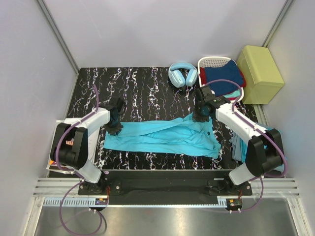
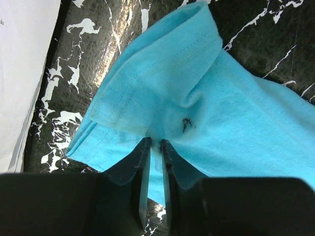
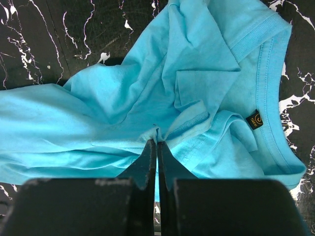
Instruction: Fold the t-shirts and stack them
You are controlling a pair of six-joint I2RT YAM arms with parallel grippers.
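A cyan t-shirt (image 1: 162,145) lies stretched lengthwise across the black table, bunched with its collar at the right end. My left gripper (image 1: 114,129) is down at its left end; in the left wrist view the fingertips (image 2: 155,143) are slightly apart, touching the folded fabric. My right gripper (image 1: 200,116) is at the bunched right end; in the right wrist view it (image 3: 156,141) is shut on a pinched ridge of the shirt, near a folded band and left of the black label (image 3: 254,119).
Blue headphones (image 1: 182,68) and a basket of folded clothes (image 1: 221,73) stand at the back right, beside a yellow box (image 1: 261,73). Blue cloths (image 1: 238,147) lie at the right edge, white sheets (image 1: 59,125) at the left. The back-left table is clear.
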